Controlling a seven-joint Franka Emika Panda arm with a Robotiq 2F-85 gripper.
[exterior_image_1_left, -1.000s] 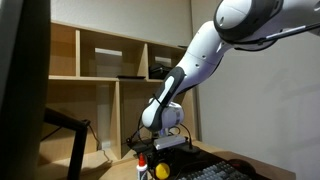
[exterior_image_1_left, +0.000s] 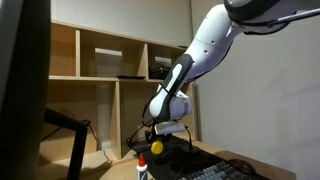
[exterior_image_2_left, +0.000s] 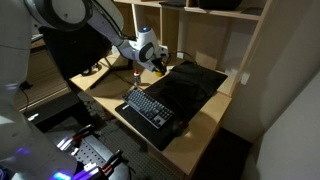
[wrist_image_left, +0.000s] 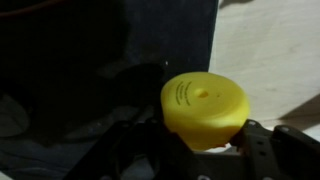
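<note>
A yellow rounded object (wrist_image_left: 205, 112) fills the middle of the wrist view, with small dark print along its side and a dimple on top. My gripper (exterior_image_1_left: 157, 138) is shut on it, its dark fingers showing below it in the wrist view. In exterior view 1 the yellow object hangs under the gripper, above the desk and close to a white bottle with a red cap (exterior_image_1_left: 142, 166). Exterior view 2 shows only a little of the yellow object (exterior_image_2_left: 157, 70), below the white-and-black wrist at the far side of the desk.
A black keyboard (exterior_image_2_left: 150, 107) lies on a dark mat (exterior_image_2_left: 192, 88) in front of the arm. Wooden shelving (exterior_image_1_left: 95, 55) rises behind the desk. Bare wood (exterior_image_2_left: 205, 125) shows along the desk's right side.
In exterior view 1 my gripper has risen and shifted slightly left, carrying the yellow object up with it. The red-capped bottle stands where it was.
</note>
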